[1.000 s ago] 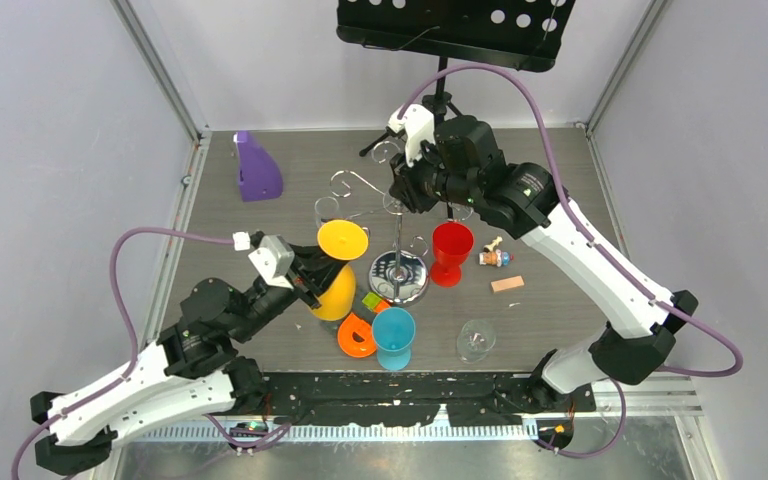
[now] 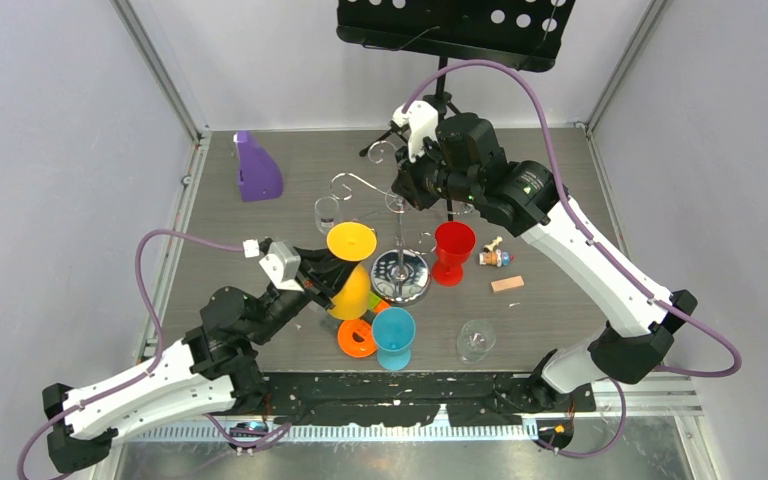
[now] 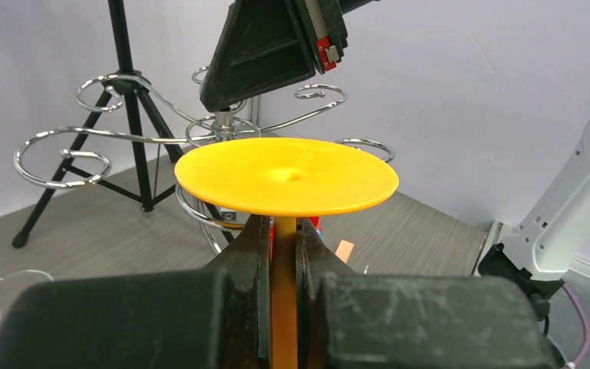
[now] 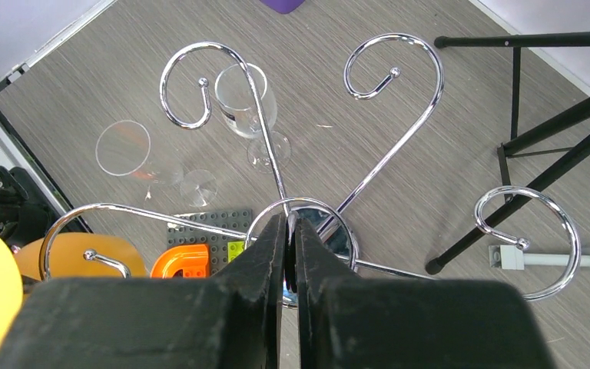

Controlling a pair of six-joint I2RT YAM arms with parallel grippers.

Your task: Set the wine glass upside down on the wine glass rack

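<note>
Upside down, the yellow wine glass (image 2: pixel 353 292) has its round foot (image 3: pixel 286 181) uppermost. My left gripper (image 2: pixel 343 270) is shut on its stem, just below the foot. The chrome wine glass rack (image 2: pixel 400 277) stands right of the glass, its curled arms spreading from a central post. In the right wrist view one curled arm (image 4: pixel 134 207) passes over the yellow bowl; whether they touch, I cannot tell. My right gripper is shut on the top of the rack's central post, just above the ring (image 4: pixel 307 201); the exact contact is mostly hidden between the fingers.
A red glass (image 2: pixel 450 254) stands right of the rack. A blue glass (image 2: pixel 394 336) and orange toy pieces (image 2: pixel 357 339) lie in front. Clear glasses (image 4: pixel 247 100) are beneath the rack arms. Behind is a black music stand (image 2: pixel 450 25). Open floor lies at the left.
The rack's top and my right gripper have shifted slightly rightward.
</note>
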